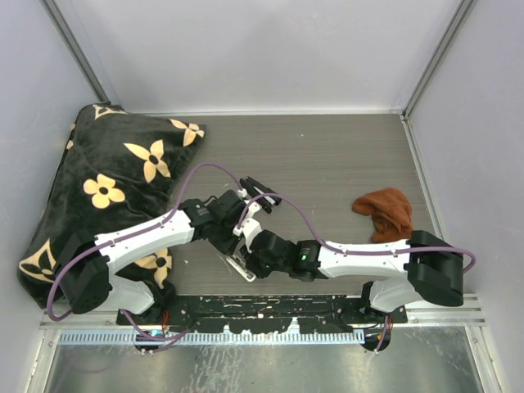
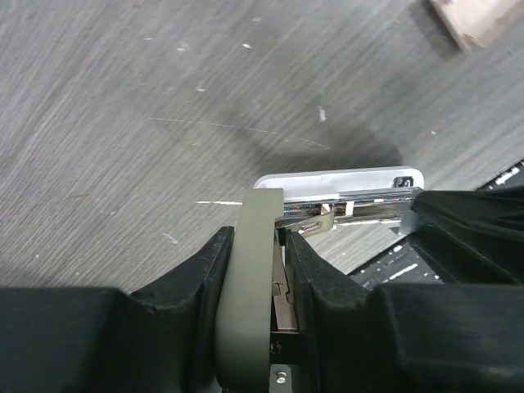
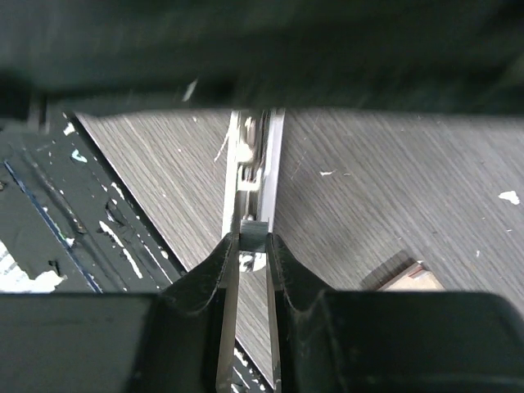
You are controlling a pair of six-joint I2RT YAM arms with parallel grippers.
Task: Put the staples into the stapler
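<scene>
The stapler lies opened out, its pale green handle standing between the fingers of my left gripper, which is shut on it. Its white base shows below the two grippers in the top view. The metal magazine runs along the base towards my right gripper. Between the right fingertips sits a small grey block, perhaps the staples, right over one end of the stapler. Whether the right fingers clasp it, I cannot tell. The magazine's inside is partly hidden.
A small cardboard-like box lies on the table near the stapler. A black two-part object lies behind the grippers, a brown cloth to the right, a dark flowered blanket to the left. The table's back is clear.
</scene>
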